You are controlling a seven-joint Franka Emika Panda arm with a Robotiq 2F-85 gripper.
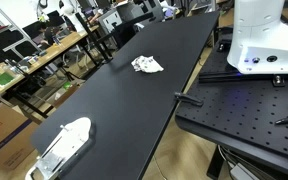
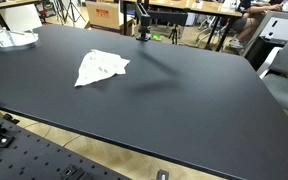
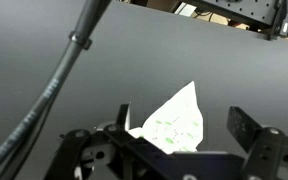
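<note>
A crumpled white cloth or paper [image 3: 174,122] lies on the dark table, with faint greenish marks on its surface. My gripper is open in the wrist view, its two dark fingers [image 3: 242,126] far apart on either side of the cloth, which appears below them. The gripper's body hides the cloth's near edge. Exterior view 1 has the cloth [image 1: 146,64] toward the table's far part; in exterior view 2 the cloth [image 2: 101,67] is left of centre. How high the gripper is above it I cannot tell.
A white, partly clear object [image 1: 66,146] rests at the table's other end. A dark bench [image 1: 239,105] with tools runs alongside the table. A thick cable [image 3: 52,85] crosses the wrist view's left side. Much of the dark tabletop [image 2: 194,100] is bare.
</note>
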